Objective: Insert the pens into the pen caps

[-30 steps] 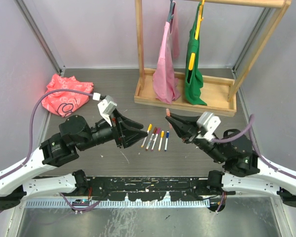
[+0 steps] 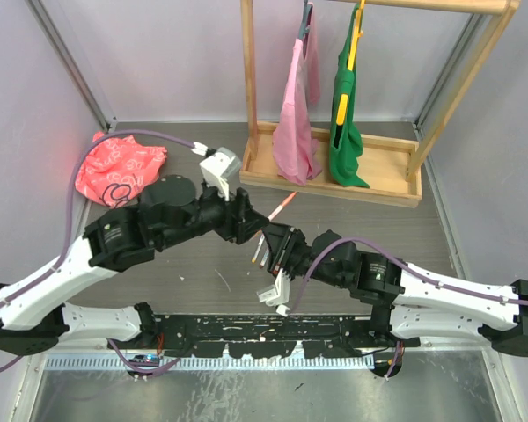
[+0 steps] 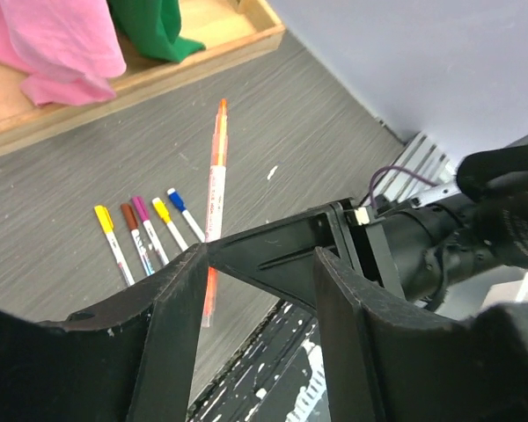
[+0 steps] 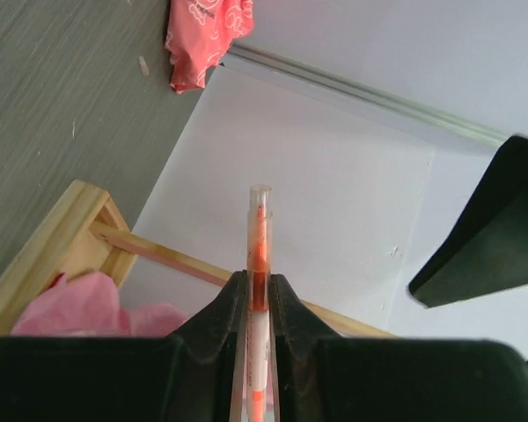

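My right gripper (image 2: 275, 236) is shut on an orange pen, which stands out from its fingers with an orange tip and a clear end in the right wrist view (image 4: 259, 220). My left gripper (image 2: 245, 227) hangs just left of it, fingers apart and empty, with the pen beyond them in the left wrist view. On the grey floor below lie several pens with yellow (image 3: 104, 217), brown, purple and blue caps, partly hidden by the arms in the top view.
A wooden rack (image 2: 392, 198) with pink and green cloths stands at the back right. A red patterned bag (image 2: 106, 167) with scissors lies at the back left. Walls bound both sides.
My right gripper has moved left and turned, tilting the orange pen. My left gripper has moved toward the back and slightly right, so the two grippers are now close together over the loose pens.
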